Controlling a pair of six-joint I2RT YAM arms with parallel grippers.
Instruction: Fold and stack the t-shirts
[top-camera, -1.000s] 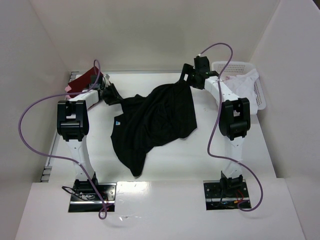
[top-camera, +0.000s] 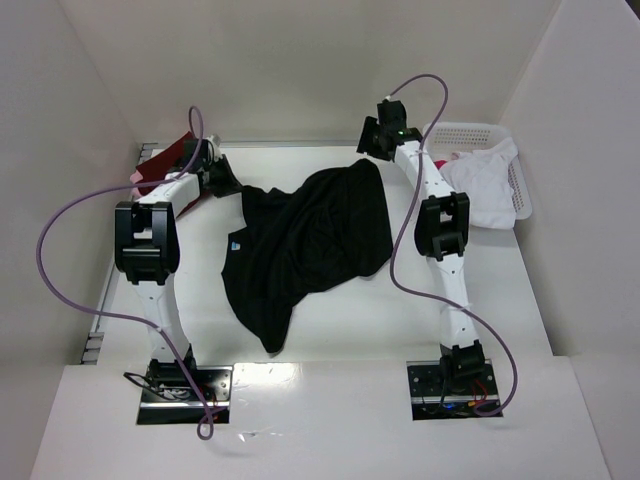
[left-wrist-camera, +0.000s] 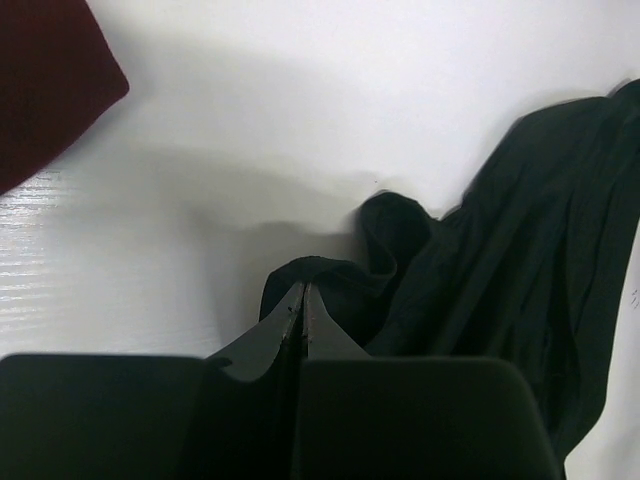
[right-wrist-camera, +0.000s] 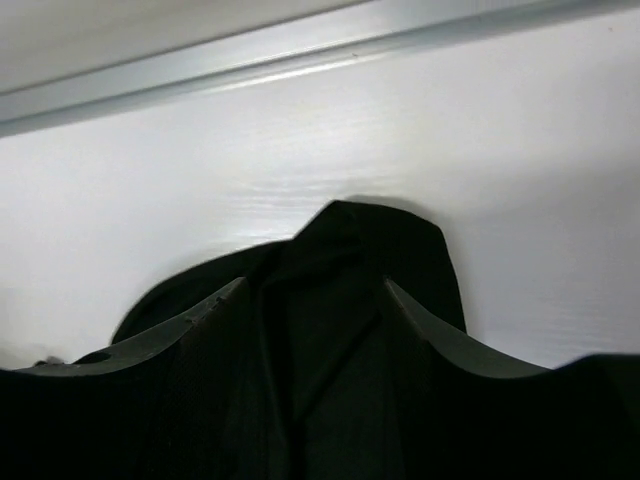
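A black t-shirt (top-camera: 310, 235) lies crumpled across the middle of the table, a small light label near its left side. At its upper left corner, my left gripper is shut, with a raised edge of the black cloth at its fingertips. My right gripper stands open over the shirt's upper right end (right-wrist-camera: 400, 235). Black fabric shows between and beyond its parted fingers, and whether they touch it I cannot tell.
Dark red folded cloth (top-camera: 165, 165) lies at the back left, close to the left arm. A white basket (top-camera: 465, 133) with white cloth (top-camera: 488, 185) stands at the back right, beside the right arm. Bare table shows in front of the shirt on the right.
My right gripper has moved left and slightly back, over the shirt's upper right end. The left gripper's fingers have come together at the upper left corner. The shirt lies much as before.
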